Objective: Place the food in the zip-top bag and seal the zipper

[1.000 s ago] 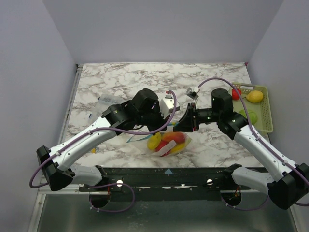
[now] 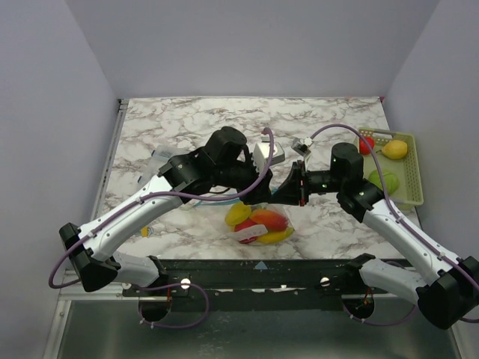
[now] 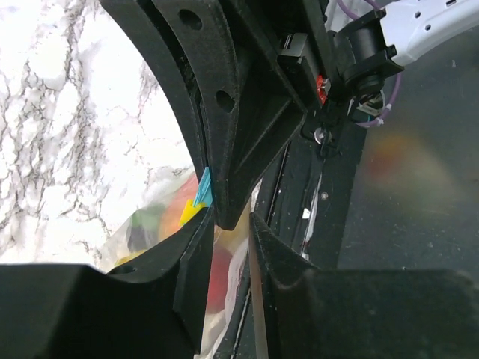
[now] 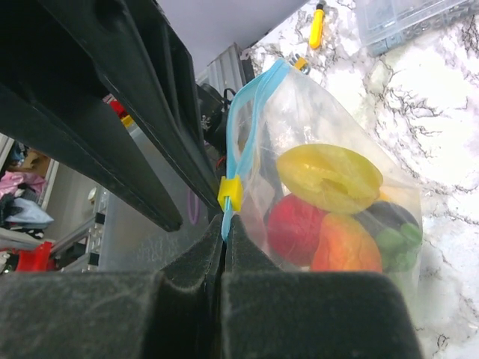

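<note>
The clear bag (image 2: 260,226) lies at the table's front with food inside: a yellow fruit (image 4: 329,177), a red one (image 4: 294,229), an orange-red one (image 4: 346,245) and something dark green (image 4: 393,235). Its blue zipper strip (image 4: 256,97) carries a yellow slider (image 4: 230,193). The strip's end runs between the closed fingertips of my right gripper, just below the slider. My left gripper is partly open beside that spot, its fingers (image 3: 196,250) apart and the slider outside them. In the top view both grippers' tips nearly meet over the bag.
A green basket (image 2: 416,172) at the right holds a red item (image 2: 366,144), a yellow one (image 2: 394,149) and a green one (image 2: 384,181). A clear box (image 2: 156,162) lies at the left, with a small yellow tool (image 4: 316,28) near it. The back marble is clear.
The left gripper has shifted right, closer to the right gripper, after moving slightly left earlier. The right arm has barely moved. The food stays in the bag.
</note>
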